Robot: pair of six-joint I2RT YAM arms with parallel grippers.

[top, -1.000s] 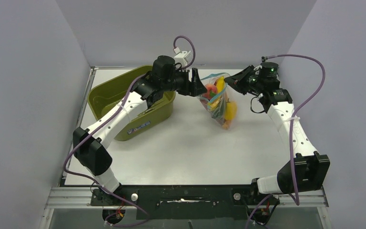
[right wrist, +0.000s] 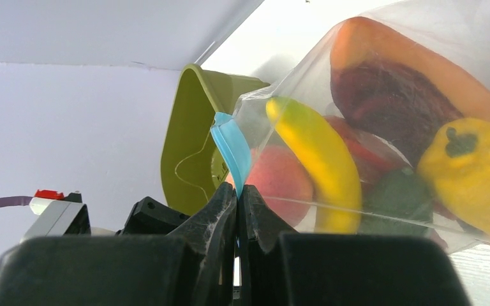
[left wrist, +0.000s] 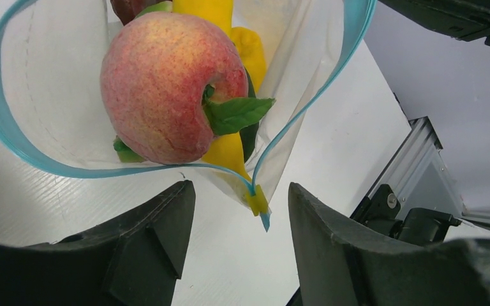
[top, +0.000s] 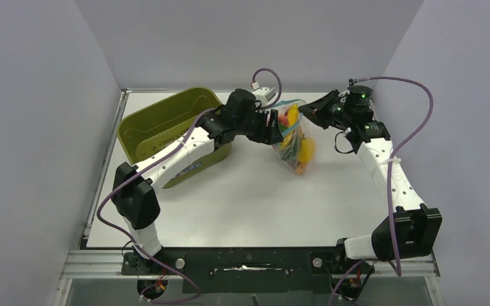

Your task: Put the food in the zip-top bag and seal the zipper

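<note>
The clear zip bag hangs upright with its blue-rimmed mouth gaping. Inside it, the left wrist view shows a peach with a green leaf; the right wrist view shows a banana and a yellow pepper. My right gripper is shut on the blue zip rim at one end of the mouth. At the opposite corner, my left gripper stands part open. The bag's yellow-and-blue corner tip lies in the gap between its fingers, with room visible on both sides.
An olive-green bin stands at the left of the table, close beside the left arm. The table's front and middle are clear. Grey walls close in the back and sides.
My left gripper has moved right and slightly down to the bag's left corner. The right gripper keeps its hold, almost unmoved, while the bag has swayed a little.
</note>
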